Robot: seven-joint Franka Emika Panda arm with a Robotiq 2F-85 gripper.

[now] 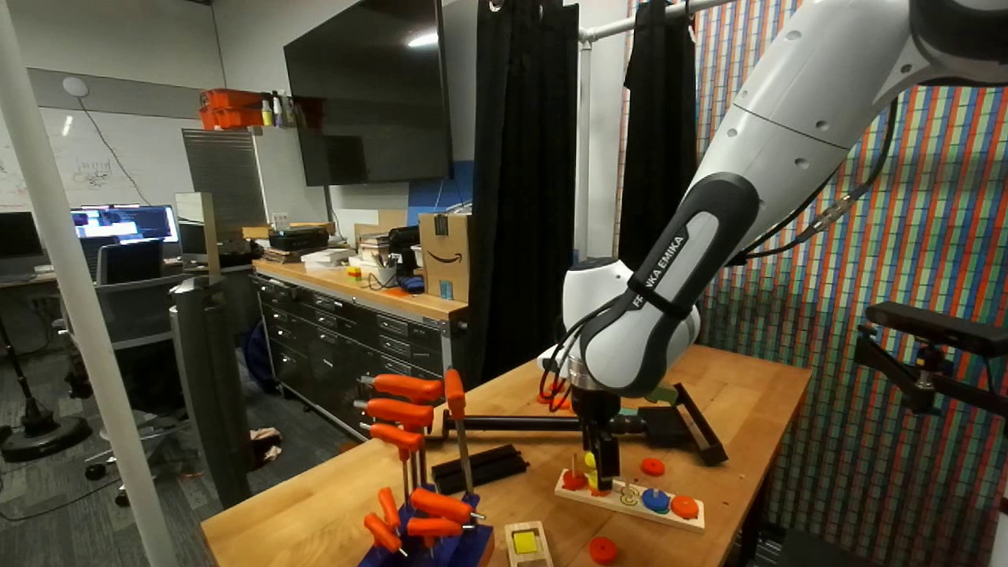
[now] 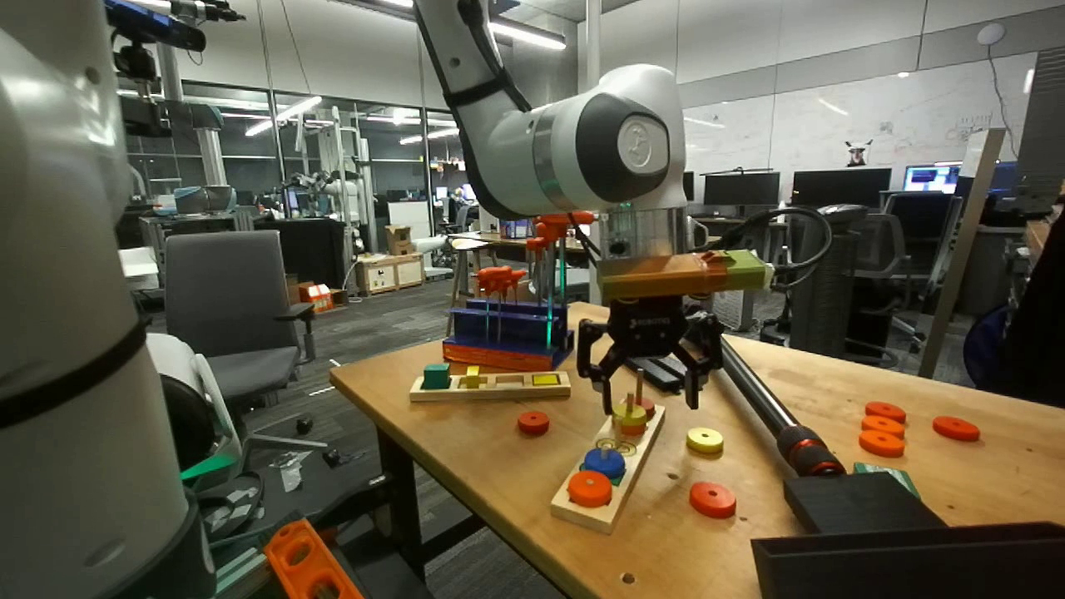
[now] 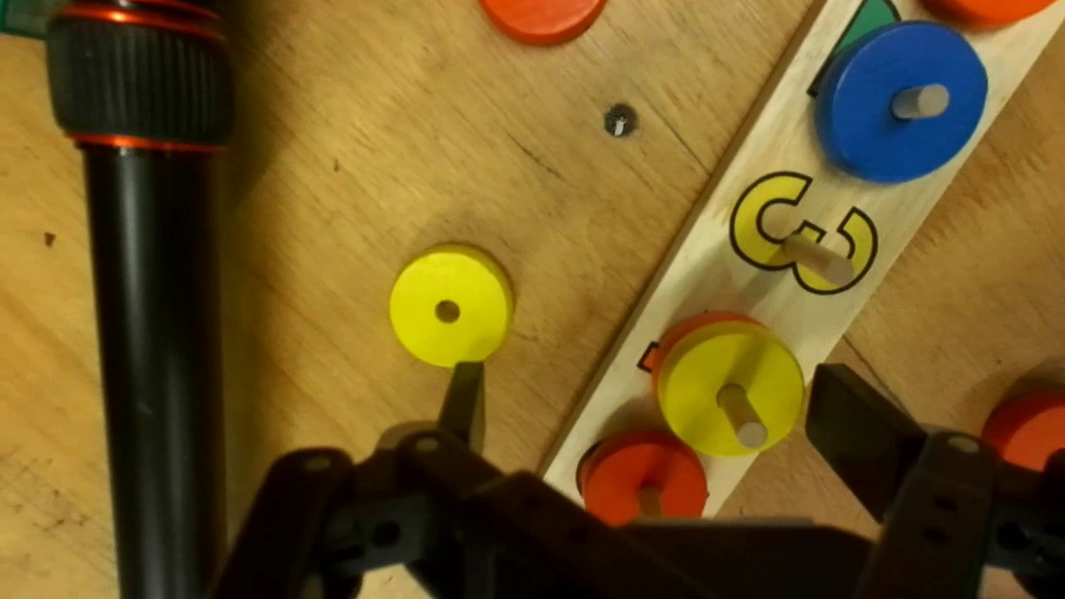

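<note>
Open and empty, my gripper (image 2: 651,398) hovers over the far part of a wooden peg board (image 2: 654,431). In the wrist view its fingers stand wide apart, one near a loose yellow disc (image 3: 451,305), the other just right of a yellow disc (image 3: 720,379) stacked over an orange one on a peg. The peg (image 3: 821,261) on the printed yellow 3 is bare. A blue disc (image 3: 891,110) sits around the peg beyond it. A red disc (image 3: 644,481) is on the end peg, and an orange disc (image 2: 590,488) occupies the opposite end.
Loose orange discs lie on both sides of the board, one disc (image 2: 713,499) on one side and another orange disc (image 2: 533,423) on the other. A black pole (image 3: 155,349) runs beside the loose yellow disc. The orange-handled tool rack (image 1: 430,529) and a shape tray (image 2: 489,395) stand nearby.
</note>
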